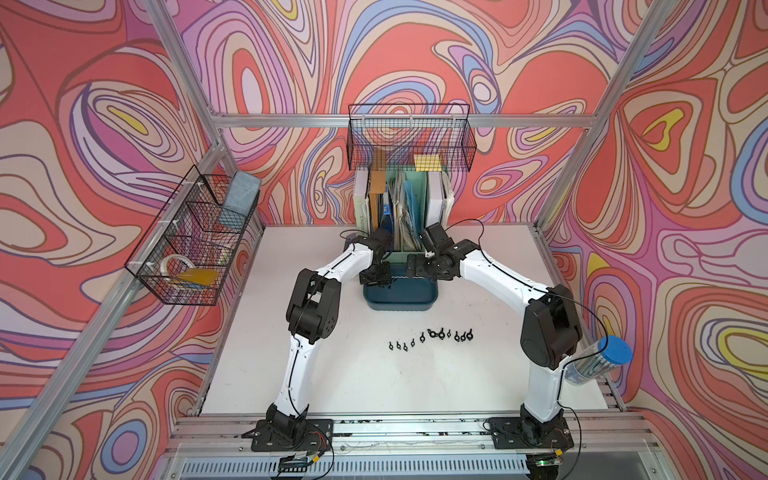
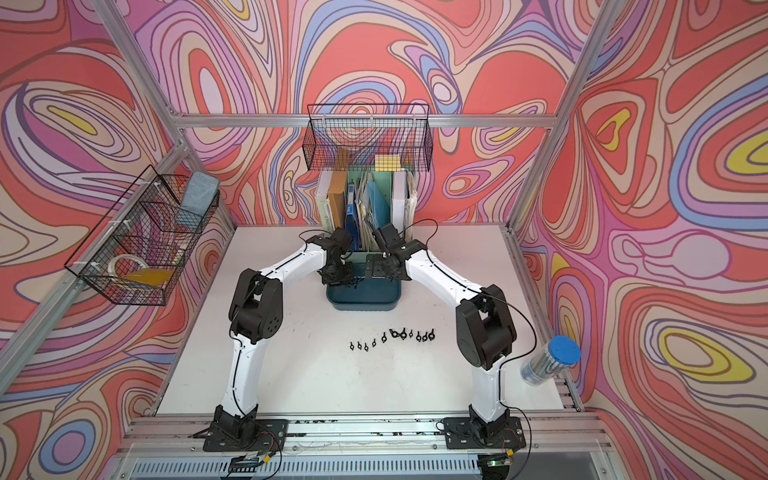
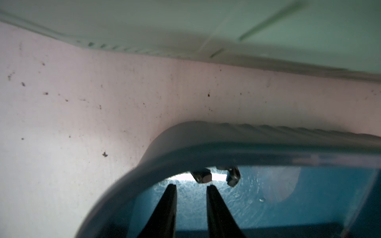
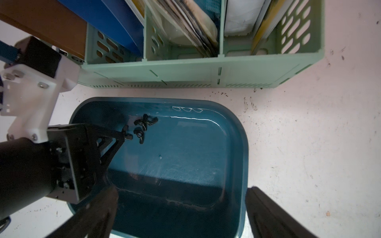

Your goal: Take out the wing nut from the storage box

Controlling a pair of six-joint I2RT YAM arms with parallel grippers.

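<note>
The storage box (image 4: pixel 238 130) is a dark blue open tub on the table. Several black wing nuts lie on its floor near the far left corner; one wing nut (image 4: pixel 139 134) sits slightly apart from a cluster by the far wall. In the left wrist view a dark wing nut (image 3: pixel 233 177) shows partly behind the box rim. My left gripper reaches into the box, its fingers apart with a gap and nothing seen between them. In the right wrist view its tips are close beside the wing nuts. My right gripper is wide open above the box.
A green file rack (image 4: pixel 190 71) with folders stands right behind the box. Several loose wing nuts (image 1: pixel 422 337) lie in a row on the table in front. A clear jar with a blue lid (image 1: pixel 615 350) is at the far right. Bare table lies on both sides.
</note>
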